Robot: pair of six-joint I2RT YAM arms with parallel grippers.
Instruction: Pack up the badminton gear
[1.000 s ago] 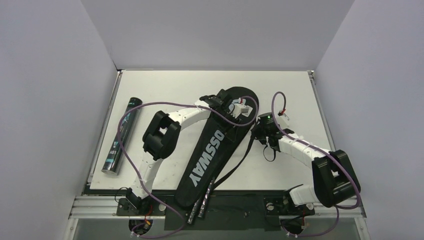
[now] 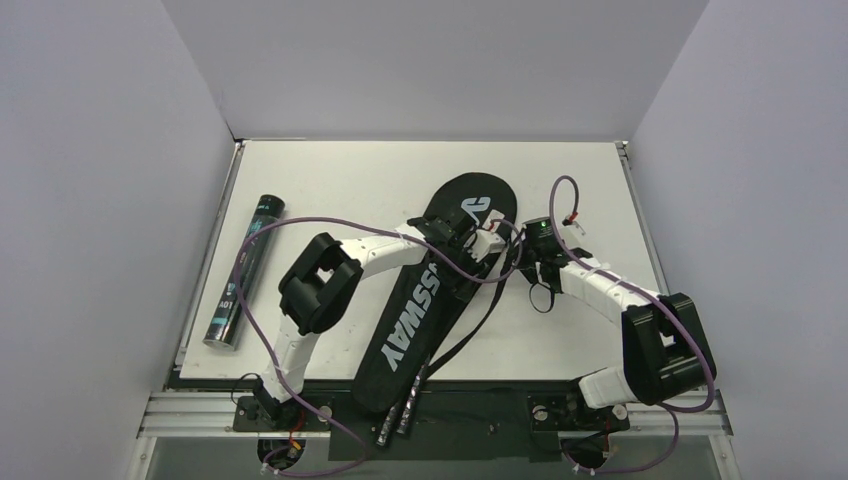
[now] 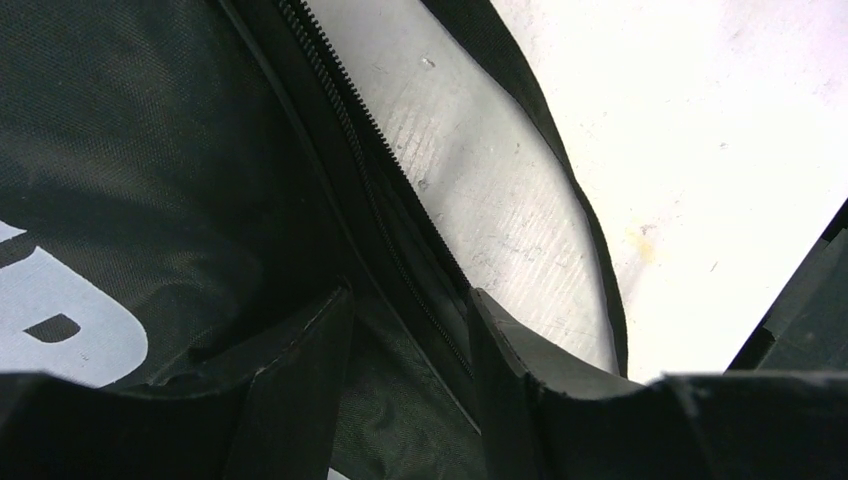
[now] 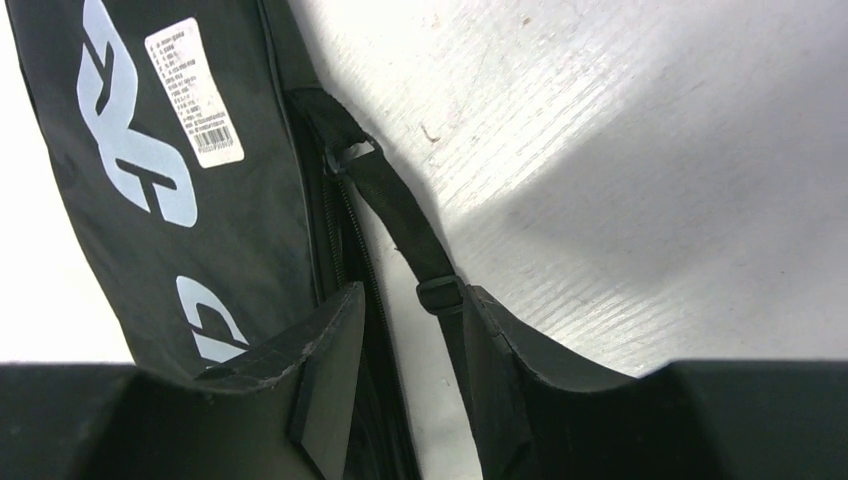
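Note:
A long black racket bag with white lettering lies slantwise over the middle of the table. Two racket handles stick out at its near end. In the left wrist view the zipper runs along the bag's side, and my left gripper stands open around that zipper edge. My right gripper is open too, by the bag's right side. Between its fingers lie the bag's edge and a black strap with a buckle; neither is clamped. The arm covers part of the bag from above.
A dark shuttlecock tube lies along the table's left side. The carrying strap loops down the bag's right side. White table is bare at front right and far left.
The left gripper has moved down along the bag toward the near side. The right gripper has shifted slightly right and away from the bag's edge.

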